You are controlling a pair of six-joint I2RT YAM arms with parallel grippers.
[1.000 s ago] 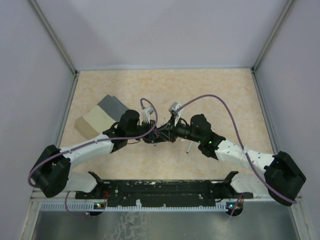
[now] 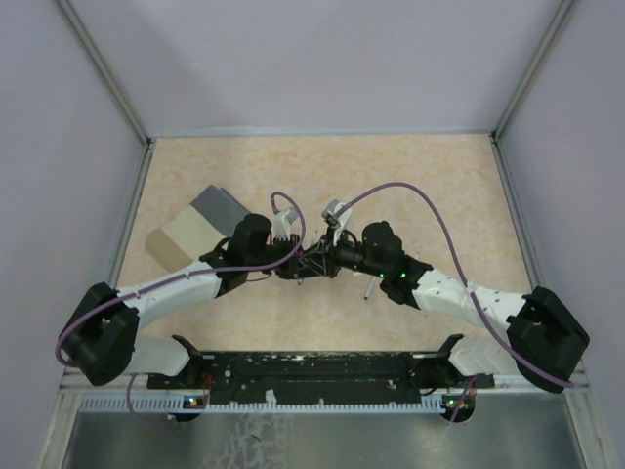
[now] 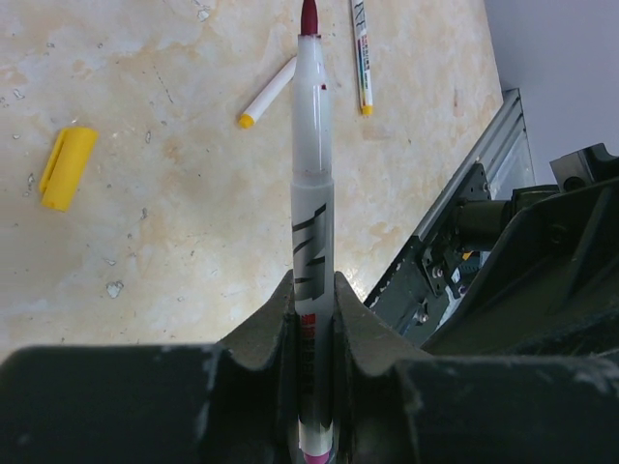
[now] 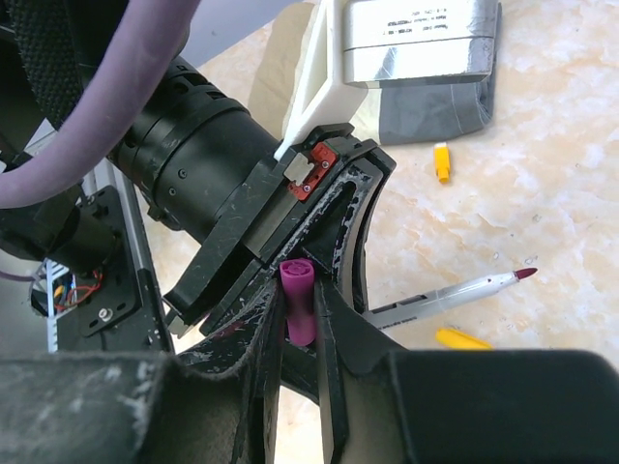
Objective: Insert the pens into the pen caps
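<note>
My two grippers meet near the middle of the mat in the top view. A white marker with a dark red tip stands between the fingers of my left gripper, pointing away from it; the same marker (image 4: 455,295) lies crosswise in the right wrist view. My right gripper is shut on a magenta cap (image 4: 299,300), held in front of the left gripper's body. Whether the cap touches the marker is unclear.
Loose on the mat are a yellow cap (image 3: 68,166), a white pen (image 3: 268,92), another pen (image 3: 362,58) and a yellow piece (image 4: 462,338). A folded grey-beige cloth (image 2: 186,234) lies at the left. The back of the mat is clear.
The right arm has shifted very slightly in the top view. The left arm looks nearly still.
</note>
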